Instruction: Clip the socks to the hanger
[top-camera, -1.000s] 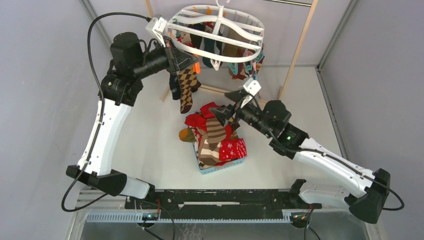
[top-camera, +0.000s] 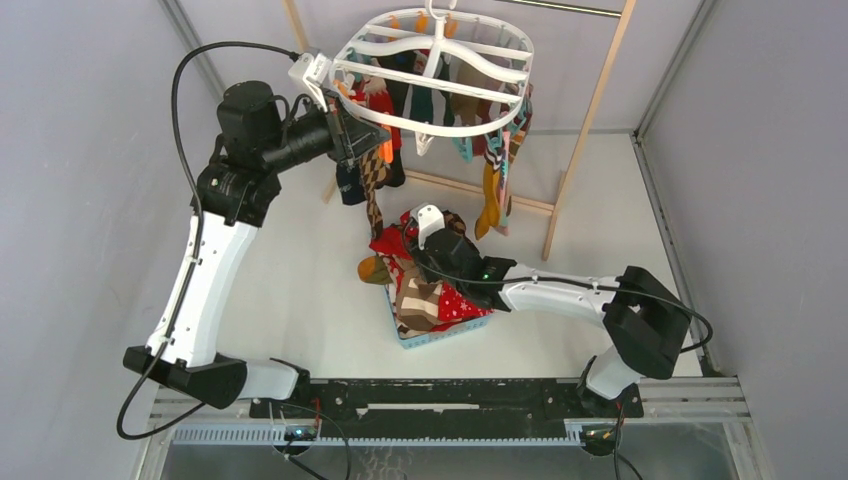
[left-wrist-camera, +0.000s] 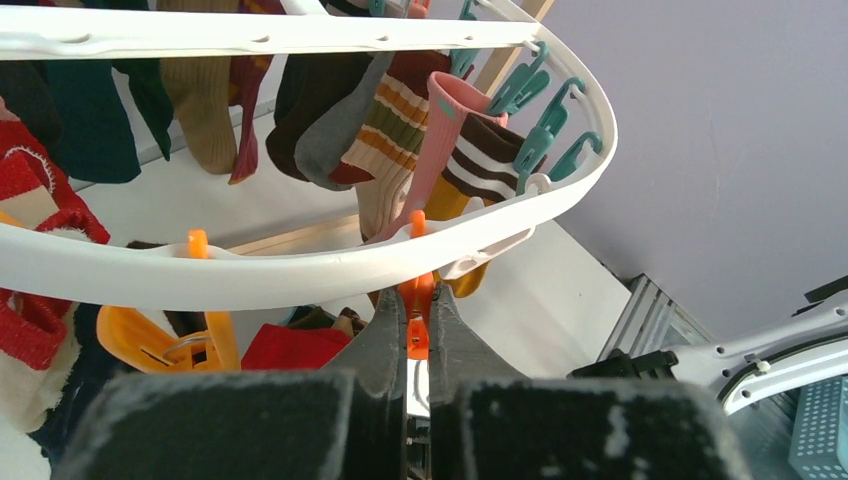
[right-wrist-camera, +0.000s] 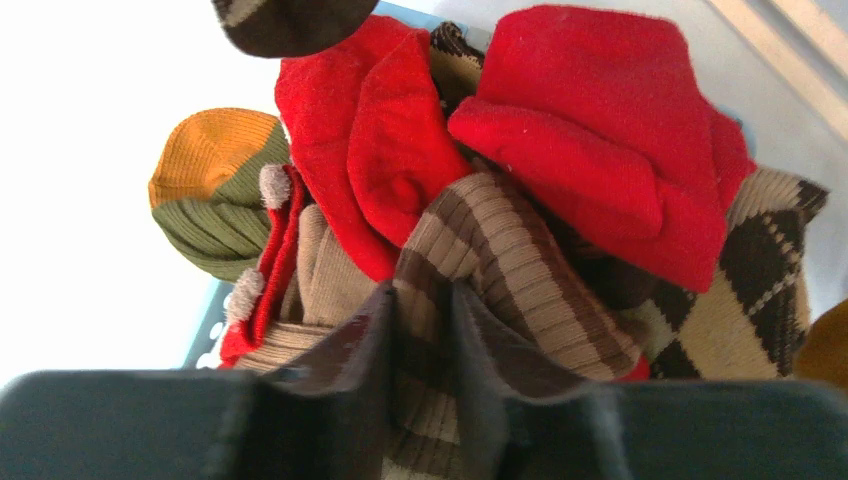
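The round white hanger (top-camera: 472, 130) hangs at the top of the top view, with many socks clipped around it. My left gripper is shut on an orange clip (left-wrist-camera: 417, 340) at the hanger's near rim. Down in the blue basket (top-camera: 445, 337) lies a heap of loose socks. Over that heap, my right gripper has its fingers a little apart, one on each side of a brown striped sock (right-wrist-camera: 505, 265). Fabric of that sock fills the gap between them.
Red socks (right-wrist-camera: 600, 130) lie close to the right fingertips. A checkered sock (top-camera: 373, 195) hangs from the hanger beside the left gripper. Another orange clip (left-wrist-camera: 185, 340) sits along the rim. White floor (top-camera: 590, 215) is bare right of the basket.
My right gripper has come down and left from beside the hanger into the sock heap, and its fingers have narrowed around the striped sock. The left arm has barely moved; the hanger sways slightly.
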